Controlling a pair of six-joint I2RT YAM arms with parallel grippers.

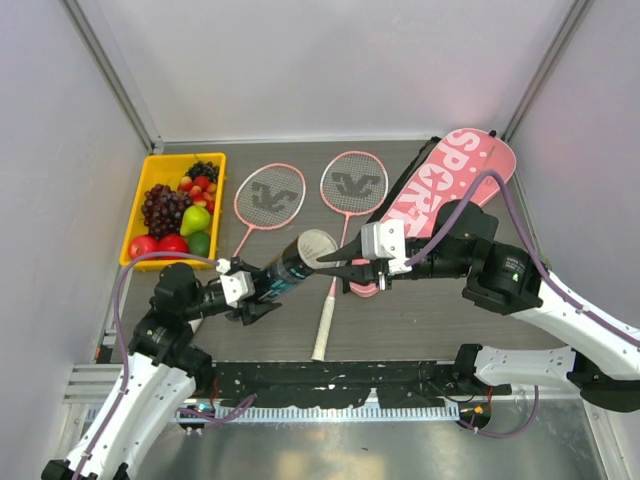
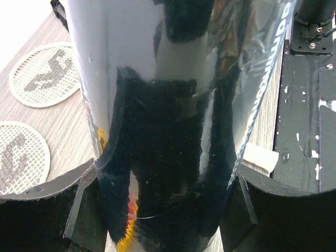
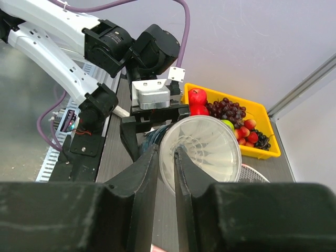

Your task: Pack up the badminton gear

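Note:
A shuttlecock tube (image 1: 292,262) with a pale lid is tilted in the air, my left gripper (image 1: 255,295) shut on it; in the left wrist view the tube (image 2: 167,126) fills the middle. My right gripper has its fingertips close together at the lid's rim; whether they grip it is unclear. Two pink rackets (image 1: 270,195) lie on the table. A pink racket bag (image 1: 435,185) lies at the back right, partly hidden by the right arm.
A yellow fruit basket (image 1: 136,225) stands at the back left. Walls enclose the back and sides. The grey table (image 1: 490,320) is bare at the front right, near the dark front edge.

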